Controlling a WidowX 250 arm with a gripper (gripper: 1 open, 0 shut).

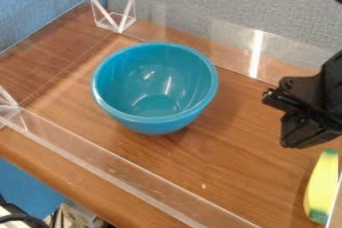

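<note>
A turquoise bowl (155, 84) stands empty on the wooden table (160, 177), left of centre. A yellow banana-like object (321, 186) with a pale green end lies at the right edge, partly cut off. My black gripper (286, 118) hangs at the right, above and behind the yellow object, apart from it and from the bowl. It is partly out of frame, and I cannot make out anything held between its fingers or how far apart they stand.
Clear acrylic barriers with white triangular brackets (114, 22) run along the back and front of the table. Grey and blue panels stand behind. The table's middle is clear.
</note>
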